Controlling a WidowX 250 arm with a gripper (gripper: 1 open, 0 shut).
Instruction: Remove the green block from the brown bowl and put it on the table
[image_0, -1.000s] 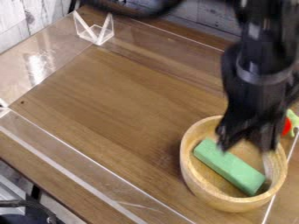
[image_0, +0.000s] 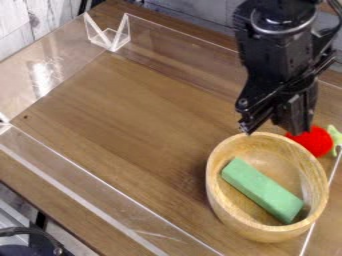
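The green block (image_0: 261, 190) lies slantwise inside the brown bowl (image_0: 218, 188), resting on its bottom. Above the bowl's far rim hangs my black gripper (image_0: 270, 124), open, with no block held in it. Clear space separates its fingertips from the block, which is fully visible below and nearer the camera. The bare wooden table (image_0: 127, 130) stretches out to the left of the bowl.
A red object (image_0: 315, 141) with a green end sits just behind the bowl on the right. Far back at the left stands a clear plastic V-shaped holder (image_0: 110, 33). The table's middle and left are free.
My gripper has risen out of the bowl, up and toward the back, showing more of the red object. The green block stays in the bowl, with little or no shift.
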